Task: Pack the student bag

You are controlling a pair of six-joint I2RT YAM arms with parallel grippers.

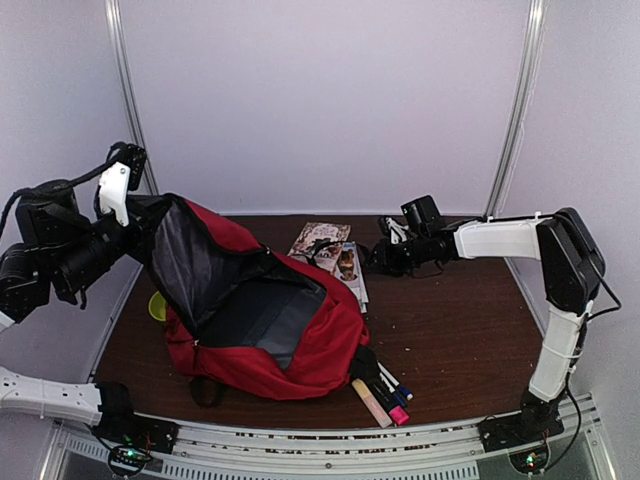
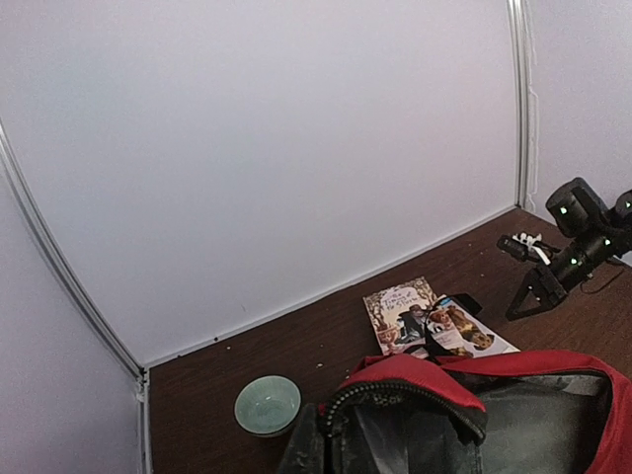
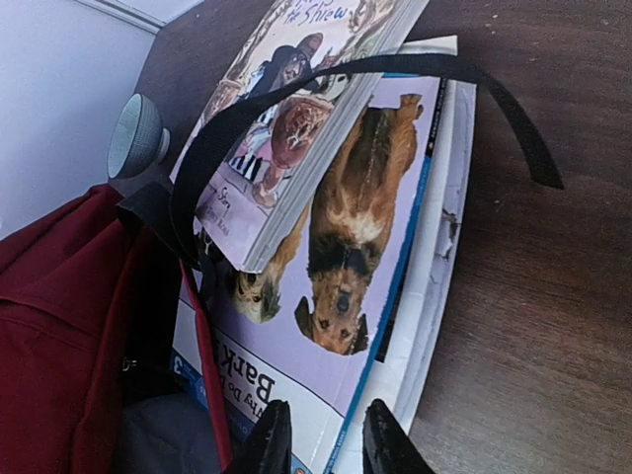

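Note:
A red backpack lies on the table with its grey inside exposed. Its flap is lifted and drawn left, its edge pinched by my left gripper, which is shut on it. The books lie behind the bag, overlapping: an illustrated book on top of one with dogs on its cover. My right gripper hovers over the lower end of the dog book, open, nothing between its fingers. A black strap crosses the upper book.
A pale blue bowl stands at the back left; a yellow-green bowl is partly hidden by the bag. Several pens and markers lie by the bag's front right corner. The right half of the table is bare.

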